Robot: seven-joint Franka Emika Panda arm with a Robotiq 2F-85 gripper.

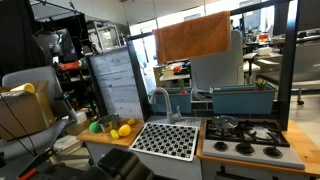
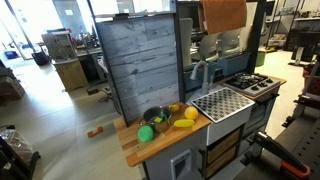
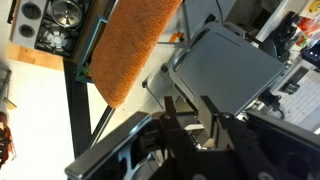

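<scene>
An orange towel (image 1: 190, 38) hangs from the black frame above the counter; it also shows in the second exterior view (image 2: 222, 14). In the wrist view the towel (image 3: 135, 45) runs diagonally through the upper middle, clear of my fingertips. My gripper appears there with its dark fingers a little apart and no object distinguishable between them. Neither exterior view shows the gripper.
Below are a drying rack (image 1: 167, 140) by the faucet and a stove (image 1: 250, 140) with a pot (image 1: 226, 123). A blue-green bin (image 1: 242, 100) stands behind the stove. A green toy (image 2: 146, 132) and yellow fruit (image 2: 190, 113) sit left of the rack.
</scene>
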